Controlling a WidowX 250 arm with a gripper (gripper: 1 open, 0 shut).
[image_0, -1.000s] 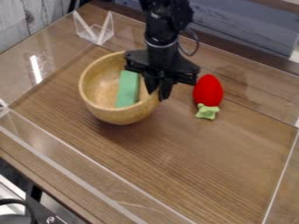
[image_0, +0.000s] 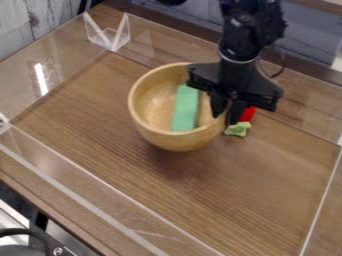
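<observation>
A large tan bowl (image_0: 146, 104) is held at its right rim by my black gripper (image_0: 219, 96), which is shut on it. Inside the bowl lies a pale green block (image_0: 185, 108). Just right of the gripper, a red object (image_0: 249, 114) is partly hidden behind it, with a small light green piece (image_0: 238, 129) below that.
The wooden table (image_0: 187, 200) is mostly clear at the front and left. A white wire-like holder (image_0: 108, 31) stands at the back left. A dark cable lies at the bottom left edge.
The gripper and bowl have moved to the right, toward the red object, which is now largely covered. The green block has gone along with the bowl.
</observation>
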